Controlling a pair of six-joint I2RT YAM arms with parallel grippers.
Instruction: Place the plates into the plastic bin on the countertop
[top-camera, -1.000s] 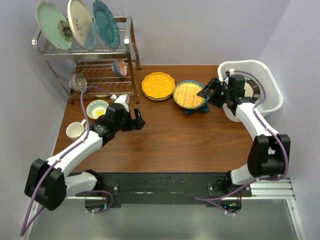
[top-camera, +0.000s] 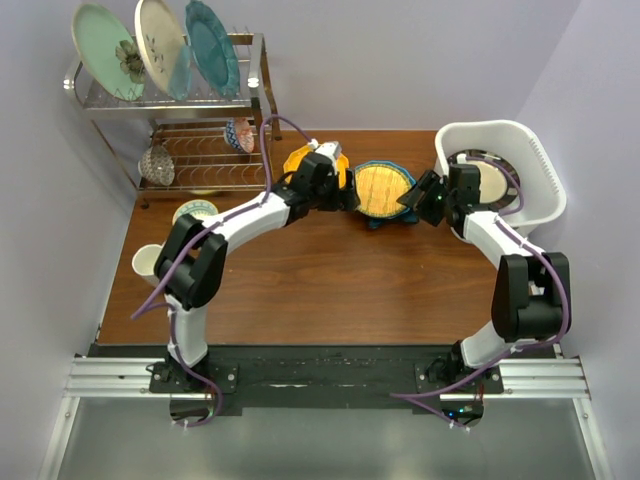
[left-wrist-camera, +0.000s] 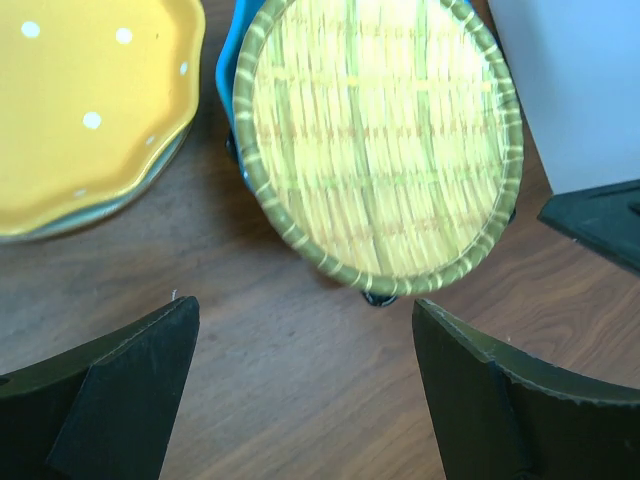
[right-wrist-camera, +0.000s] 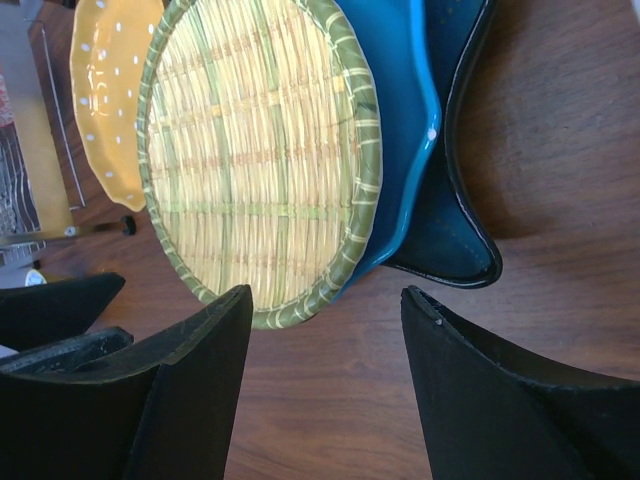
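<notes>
A woven bamboo tray lies atop a blue plate and a dark piece, mid-back of the counter. Beside it is a yellow dotted plate, partly hidden in the top view by my left gripper. That gripper is open, just left of the tray. My right gripper is open at the tray's right edge, with nothing between its fingers. The white plastic bin stands at the right with plates inside it.
A metal rack with plates and bowls stands at back left. A patterned bowl and white mug are on the left. The counter's front middle is clear.
My left gripper has moved right and back, from beside the rack over to the tray and yellow plate. The right gripper has shifted slightly down along the tray's edge.
</notes>
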